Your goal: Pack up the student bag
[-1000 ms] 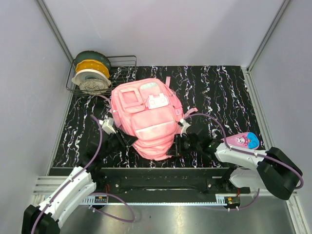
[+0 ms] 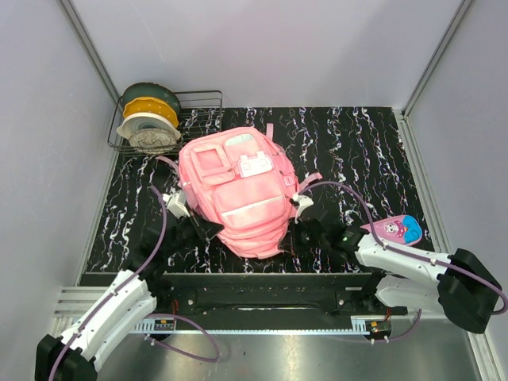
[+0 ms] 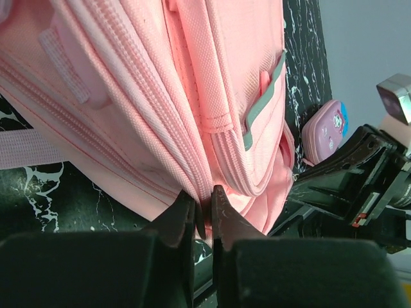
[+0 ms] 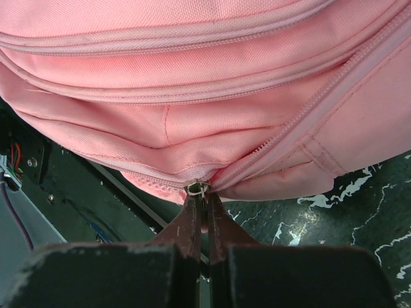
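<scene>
A pink student bag (image 2: 244, 190) lies on the dark marbled table, its lower end toward the front edge. At the bag's lower left, my left gripper is shut on the zippered edge of the fabric. My right gripper is shut at the lower right corner, with the metal zipper pull (image 4: 196, 188) caught between its fingertips. The pull's tab is mostly hidden by the fingers. A pink pencil case with a blue end (image 2: 391, 230) lies on the table to the right, behind the right arm.
A black wire rack (image 2: 204, 99) with several plates and bowls stands at the back left, close to the bag. The table (image 2: 349, 143) is bare at the back right. Walls rise on both sides.
Both grippers have gone from open to shut, the left on the bag's edge, the right on the zipper pull. The right arm has shifted slightly right and the bag's lower end slightly back.
</scene>
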